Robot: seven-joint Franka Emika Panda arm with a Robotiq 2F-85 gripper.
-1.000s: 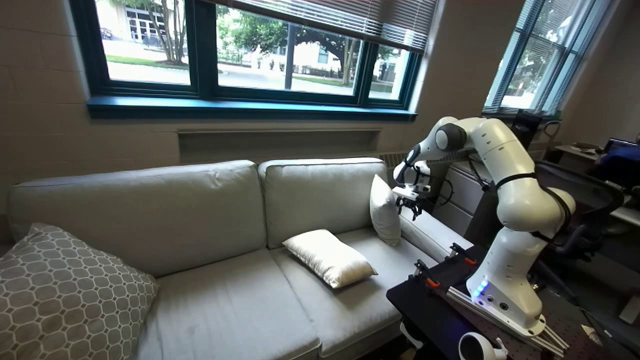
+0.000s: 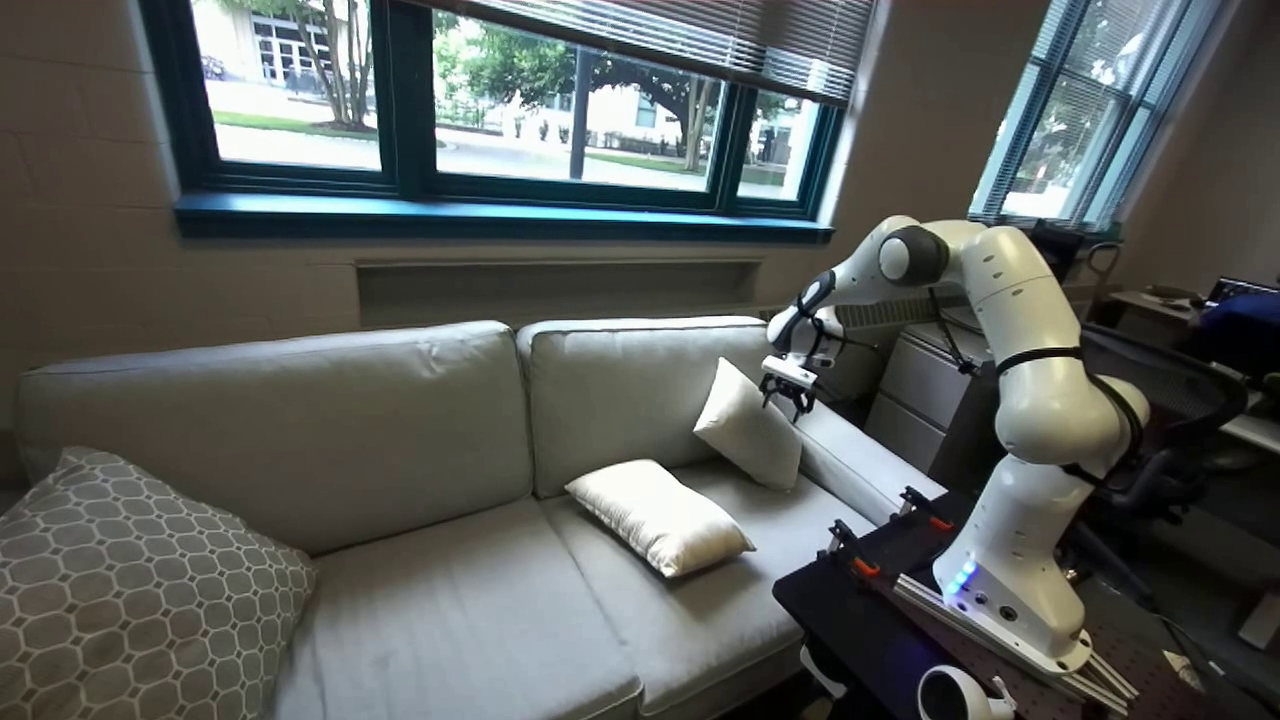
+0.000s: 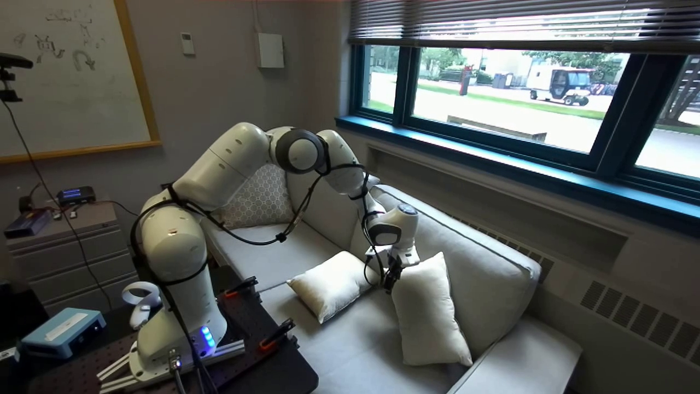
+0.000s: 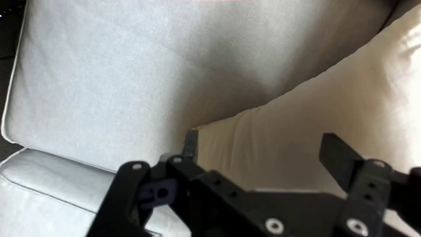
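One white pillow (image 2: 746, 426) leans upright against the sofa's backrest, near the armrest on the right of exterior view 1. Close to its upper right edge in that view is my gripper (image 2: 781, 408). In the wrist view the pillow (image 4: 355, 106) fills the right side, and my gripper shows its two black fingers spread wide, with pillow fabric behind the gap. The fingers are open; whether the fingers touch the fabric I cannot tell. A second white pillow (image 3: 333, 283) lies flat on the seat cushion.
A patterned grey pillow (image 2: 144, 588) rests at the sofa's far left end. The armrest (image 2: 852, 462) borders the leaning pillow. Between the patterned and flat pillows the seat (image 2: 444, 612) is clear. Clamps (image 2: 851, 552) stick up at the black table's edge.
My gripper has shifted left and slightly up in exterior view 1. The flat pillow is unmoved.
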